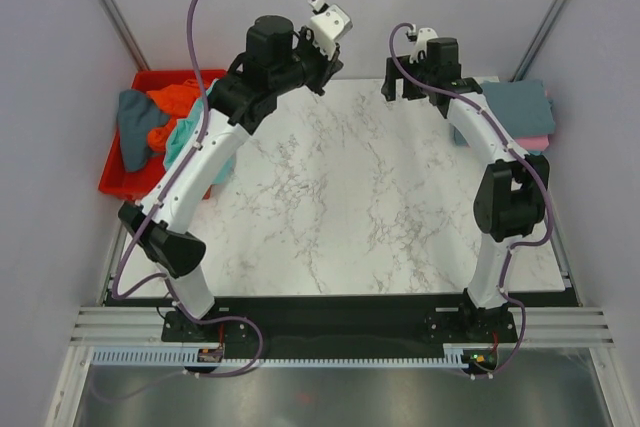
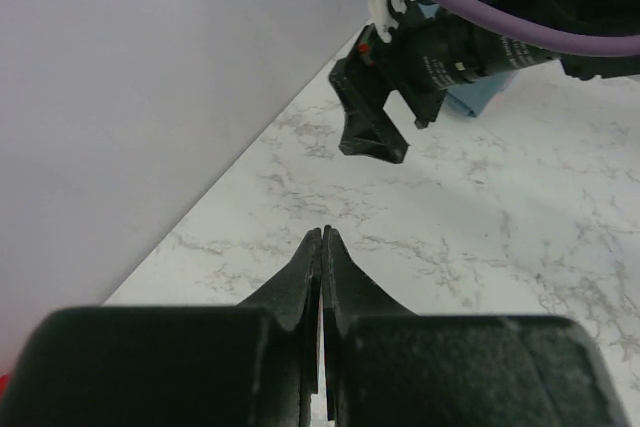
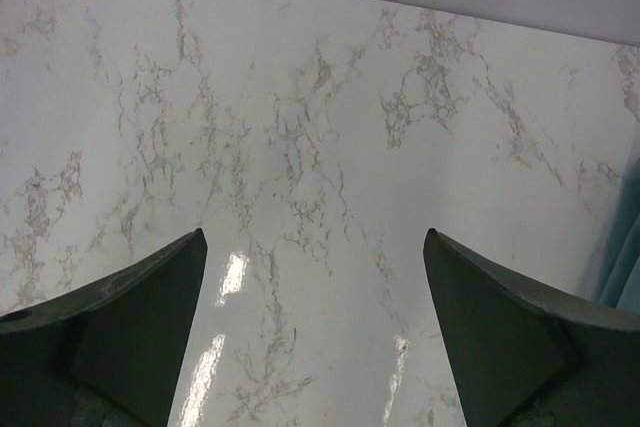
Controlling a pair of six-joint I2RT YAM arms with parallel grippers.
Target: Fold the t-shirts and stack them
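Note:
The teal t-shirt [image 1: 221, 173] hangs over the right side of the red bin [image 1: 117, 182], partly hidden by my left arm. Orange [image 1: 176, 99] and grey-blue [image 1: 134, 119] shirts lie in that bin. High above the table, my left gripper is shut with nothing in it, well clear of the teal cloth. My right gripper is open over bare table, empty. Folded shirts [image 1: 517, 109], grey-teal over pink, are stacked at the table's right; a blue-grey edge [image 3: 625, 247] shows in the right wrist view.
The middle of the white marbled table [image 1: 320, 197] is bare. Grey walls close in at the back and sides. In the left wrist view, the right arm [image 2: 460, 57] is visible beyond my left gripper.

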